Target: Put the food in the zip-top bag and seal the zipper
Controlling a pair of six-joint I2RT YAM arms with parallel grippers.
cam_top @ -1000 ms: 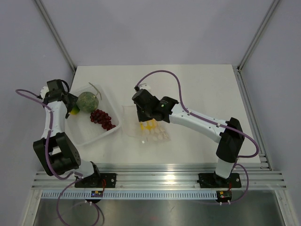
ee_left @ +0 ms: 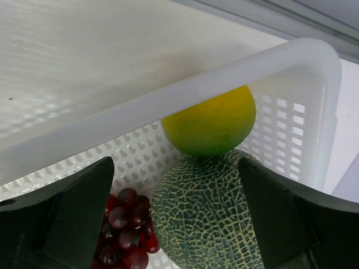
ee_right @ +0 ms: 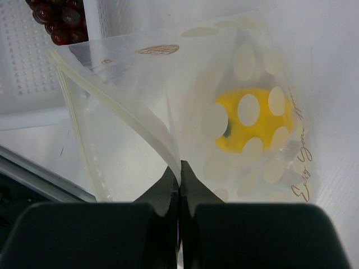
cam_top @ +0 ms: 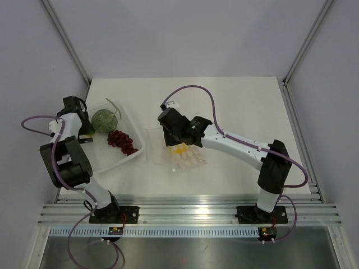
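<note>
My left gripper hangs open at the left end of the white bin. Below its fingers in the left wrist view are a yellow-green fruit, a netted green melon and red grapes. My right gripper is shut at the near edge of the clear zip bag, whose zipper strip runs down to its fingertips; whether the film is between them is hard to tell. A yellow item with a dark spot shows through the bag's dotted film.
The white bin fills the left of the table, beside the bag. The table is clear at the back and right. A metal rail runs along the front edge.
The left arm has swung so that its gripper sits over the yellow fruit at the bin's left end, slightly farther right than a second ago. The right arm is essentially unchanged.
</note>
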